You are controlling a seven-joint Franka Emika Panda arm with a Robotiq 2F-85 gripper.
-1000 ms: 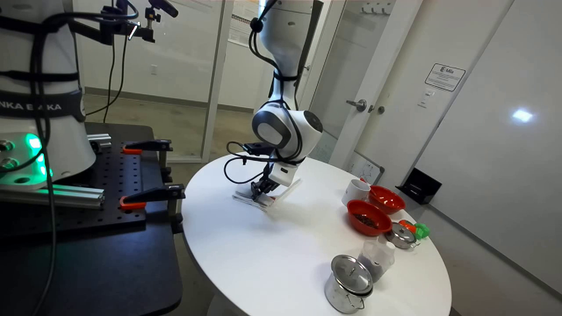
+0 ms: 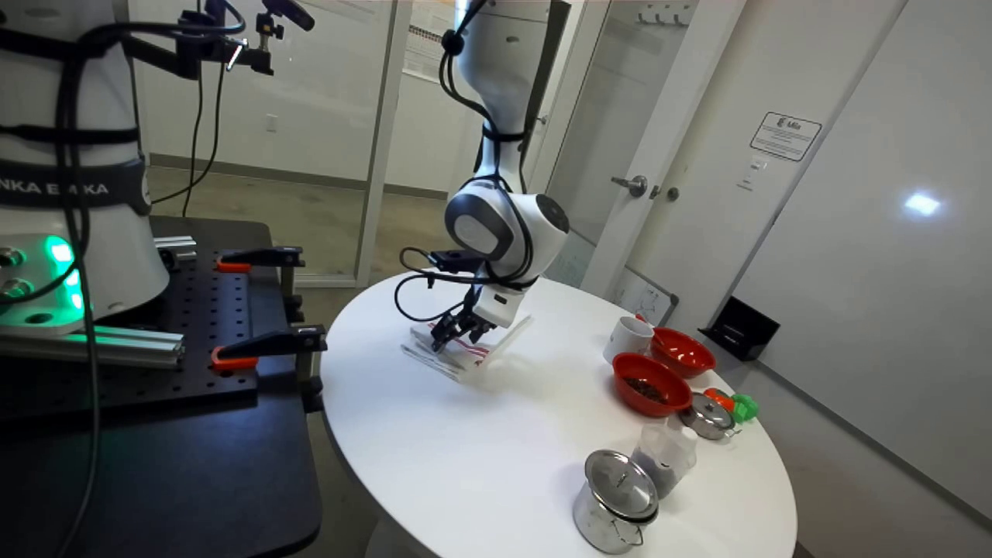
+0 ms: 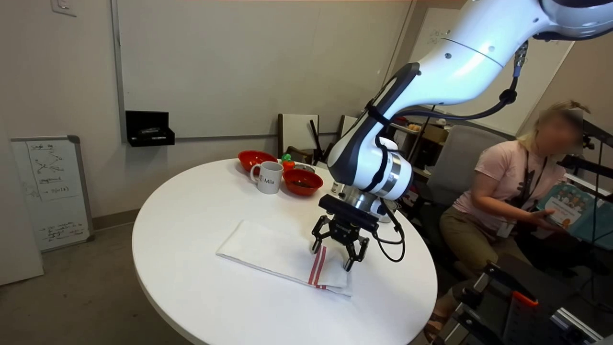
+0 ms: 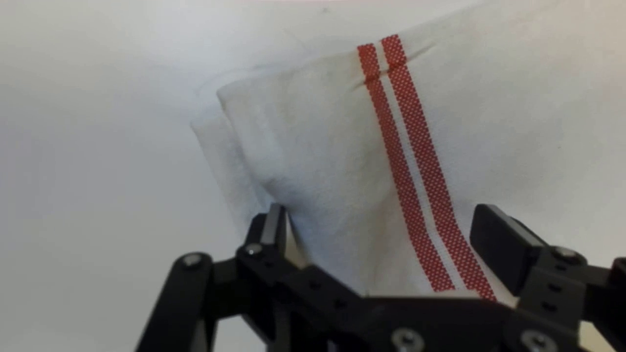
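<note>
A folded white towel with two red stripes lies on the round white table. My gripper points down at its striped end, fingers spread wide. In the wrist view, the left finger is by the towel's folded side edge and the right finger is beyond the red stripes. No cloth is visibly pinched between them. Whether the fingertips touch the cloth I cannot tell. From exterior view 1, the arm partly covers the towel.
Toward the table's far side stand a white mug, two red bowls and a small lidded pan. A lidded metal pot and a translucent container sit near the edge. The table's middle is clear.
The gripper's fingers have spread apart. The towel's end beneath them now shows its red stripes and reaches a little farther out to the left in exterior view 1.
</note>
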